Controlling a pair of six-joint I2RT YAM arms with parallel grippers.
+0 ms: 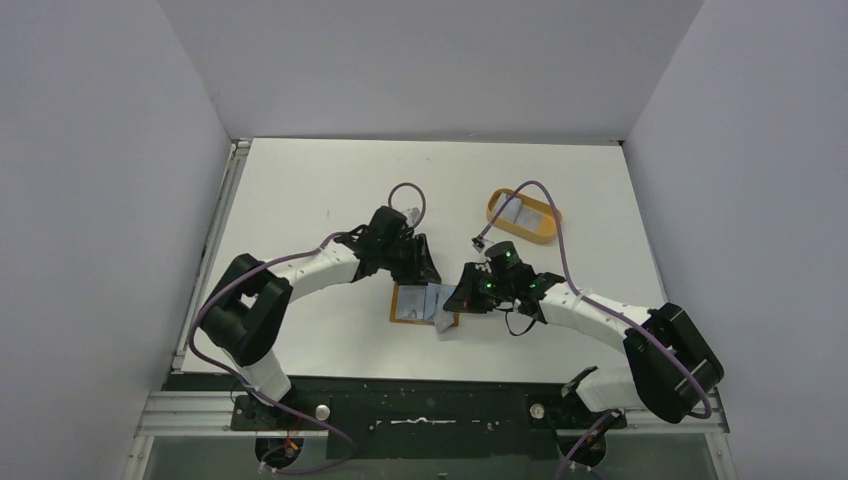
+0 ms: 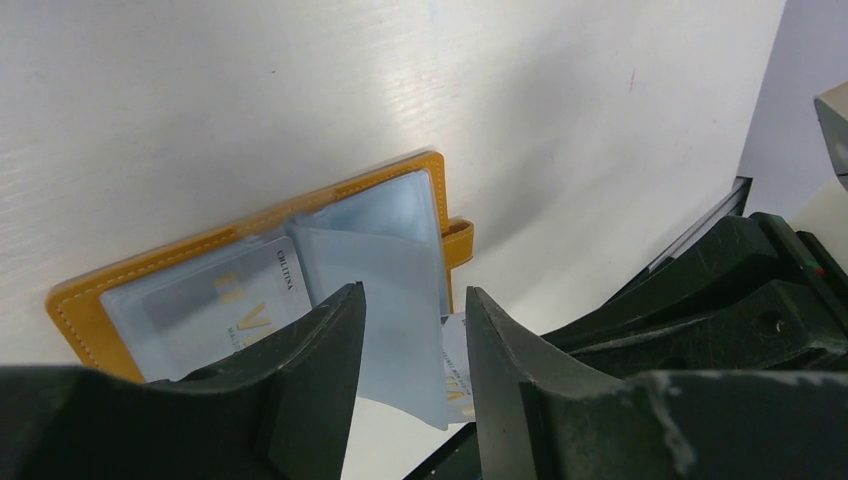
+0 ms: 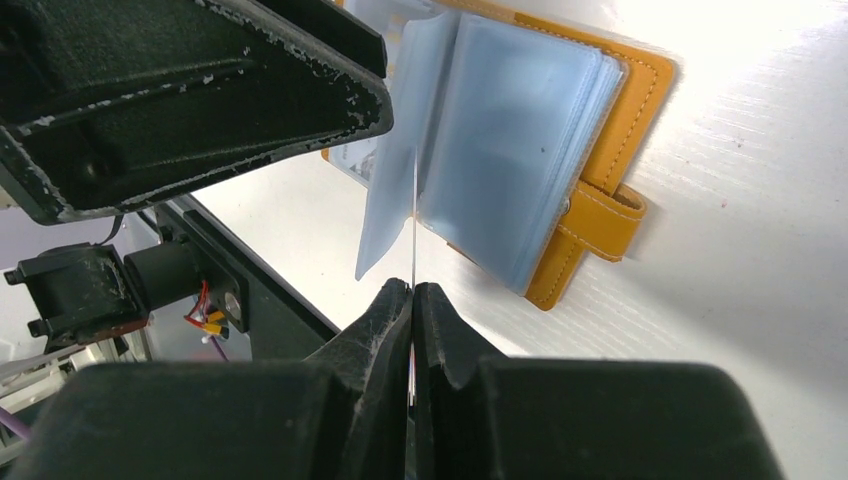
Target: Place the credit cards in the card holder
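Observation:
The tan card holder point(image 1: 399, 317) lies open on the table with clear sleeves point(image 3: 510, 150); a card point(image 2: 215, 310) sits in one sleeve. My left gripper is part open over the holder, a raised clear sleeve point(image 2: 385, 300) showing between and beyond its fingers. My right gripper is shut on a thin card point(image 3: 414, 235), seen edge-on beside the lifted sleeve. In the top view it is at the holder's right side.
An orange tray point(image 1: 543, 231) with white cards stands at the back right. The back and left of the table are otherwise clear. The two grippers are close together.

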